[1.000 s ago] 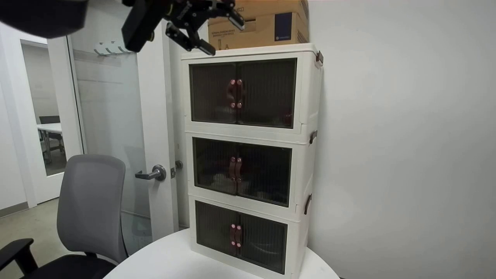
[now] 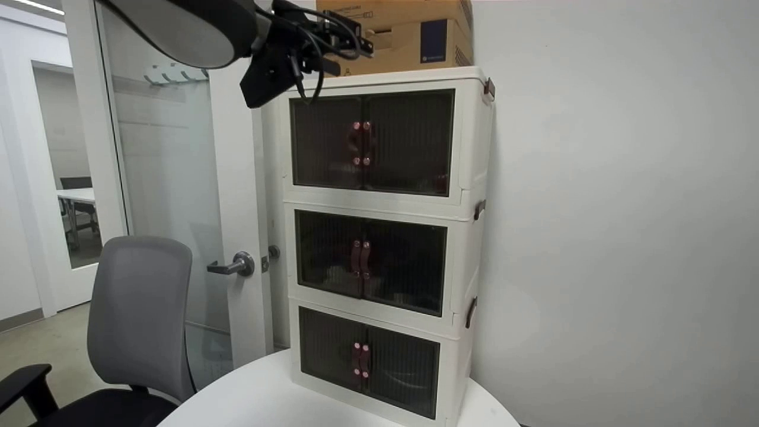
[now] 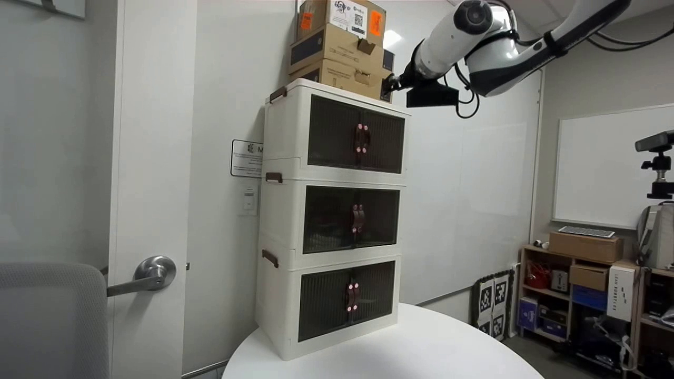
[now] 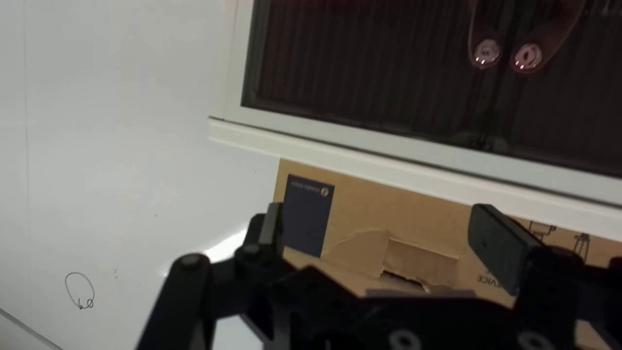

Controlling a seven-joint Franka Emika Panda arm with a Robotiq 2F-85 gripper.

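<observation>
A white cabinet point(image 2: 388, 203) of three stacked units stands on a round white table point(image 2: 274, 398). Every unit has dark ribbed double doors with brown-red handles, and all the doors are closed. The top unit's doors point(image 3: 336, 131) are level with the space just below my arm. My gripper is open, its two fingers wide apart with nothing held between them. It hangs in front of the cabinet's top edge and the boxes, touching neither as far as I can tell. The wrist view is upside down, with the top handles point(image 4: 527, 55) at its upper right.
Cardboard boxes point(image 3: 341, 47) are stacked on top of the cabinet. A glass door with a lever handle point(image 2: 238, 264) and a grey chair point(image 2: 142, 306) stand to the left in exterior view 1. The table's front is bare.
The arm has shifted right in exterior view 1, and the gripper has turned, so its fingers no longer show clearly there. The cabinet and its doors look the same.
</observation>
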